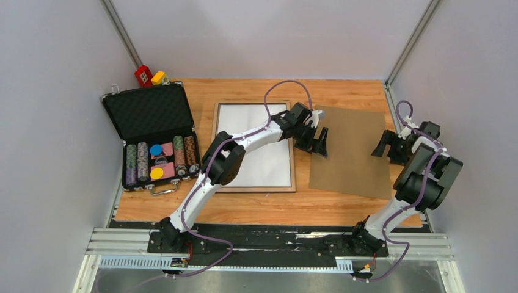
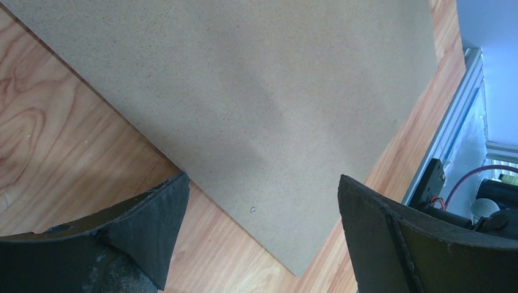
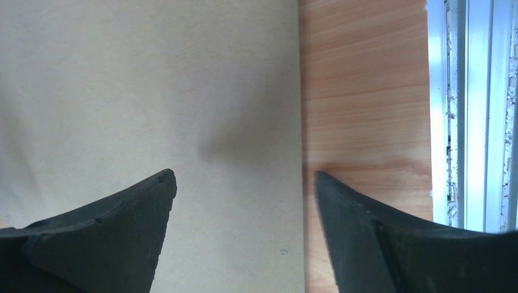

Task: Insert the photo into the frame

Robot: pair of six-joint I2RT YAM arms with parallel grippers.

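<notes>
A brown backing board (image 1: 348, 159) lies flat on the wooden table right of the white frame (image 1: 250, 168), which has a wooden rim. My left gripper (image 1: 312, 143) is open above the board's left edge; the left wrist view shows that edge and corner (image 2: 275, 152) between its spread fingers, nothing gripped. My right gripper (image 1: 388, 148) hangs over the board's right edge, fingers apart with nothing held; the board's straight edge (image 3: 244, 201) runs between them in the right wrist view. A photo cannot be made out.
An open black case of poker chips (image 1: 148, 134) sits at the left, with red and yellow blocks (image 1: 144, 76) behind it. Metal rails (image 3: 473, 122) and walls bound the table; bare wood (image 1: 262, 210) is free at the front.
</notes>
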